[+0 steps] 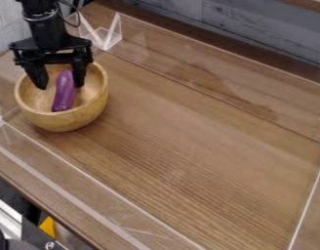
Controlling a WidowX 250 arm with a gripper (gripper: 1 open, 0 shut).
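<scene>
A round tan bowl [79,114] sits at the left of the wooden table, with a long purple eggplant-like object [63,93] lying inside it. My black gripper [59,76] is open over the bowl's back half, one finger on either side near the upper end of the purple object. Whether the fingertips touch it is hard to tell.
The table [202,146] is bare to the right of the bowl. A clear plastic piece stands at the back left, behind the gripper. A grey wall runs along the back, and the table's front left edge drops to dark clutter.
</scene>
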